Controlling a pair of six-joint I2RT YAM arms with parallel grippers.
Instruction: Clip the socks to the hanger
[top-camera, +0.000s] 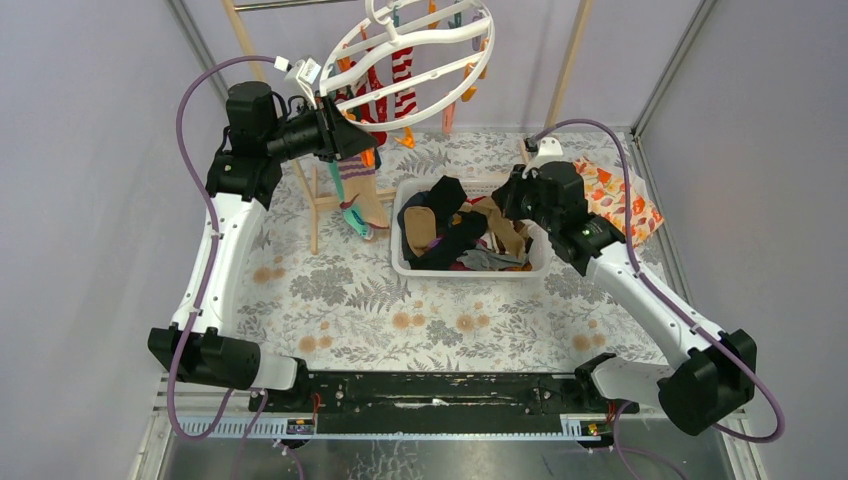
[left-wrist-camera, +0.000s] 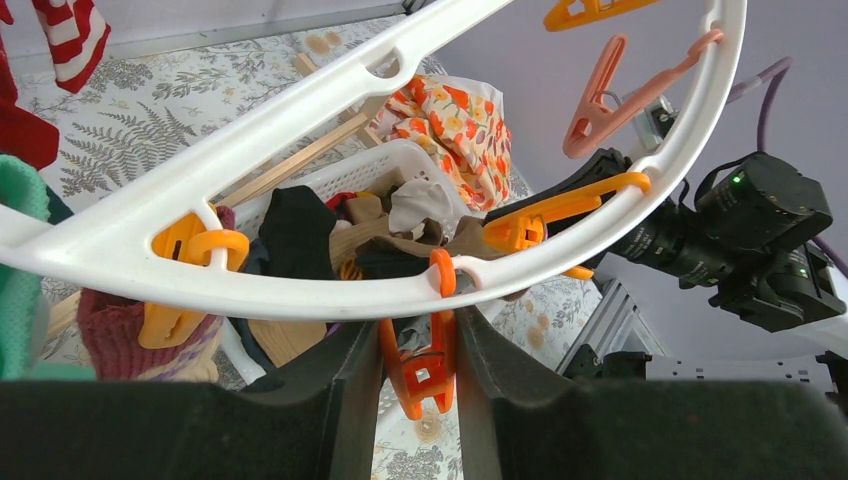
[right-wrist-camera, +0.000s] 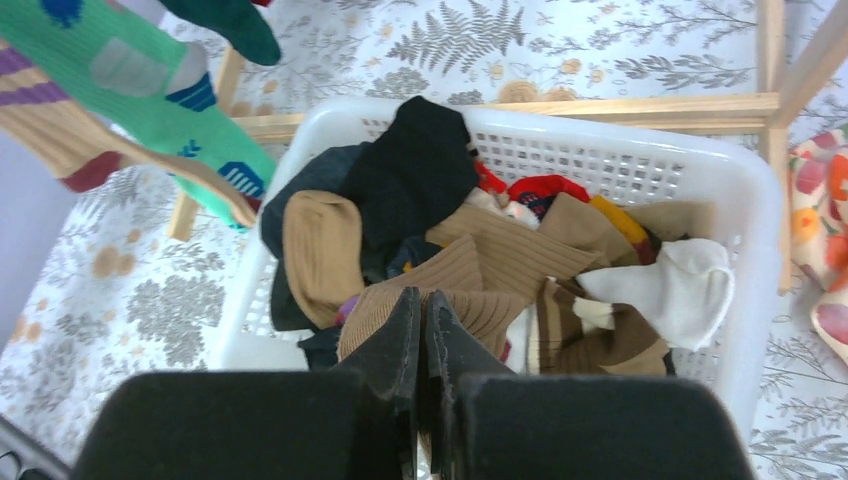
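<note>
A white round hanger with coloured clips carries striped, red and teal socks. My left gripper is at its lower rim, shut on an orange clip hanging from it. My right gripper is over the white basket of loose socks, shut, with a brown ribbed sock at its fingertips, apparently caught between them.
Wooden stand bars lie behind the basket. An orange-flowered cloth lies to its right. The patterned floor in front of the basket is clear.
</note>
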